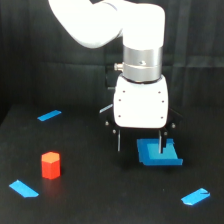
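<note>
A red-orange six-sided block (pixel 50 165) rests on the dark table at the left. At the right of centre sits a shallow blue tray (pixel 172 158) with a lighter blue inside; the block is well apart from it. My gripper (pixel 140 148) points down below its white hand (pixel 141 103), in front of the tray's left part in this view. The thin dark fingers stand wide apart, with nothing seen held between them. How high the fingertips are above the tray cannot be judged from this one view.
Strips of blue tape lie on the table: one at the back left (pixel 49 115), another at the front left (pixel 24 188) and a third at the front right (pixel 196 197). Between block and tray the table (pixel 95 180) is bare. A dark curtain hangs behind.
</note>
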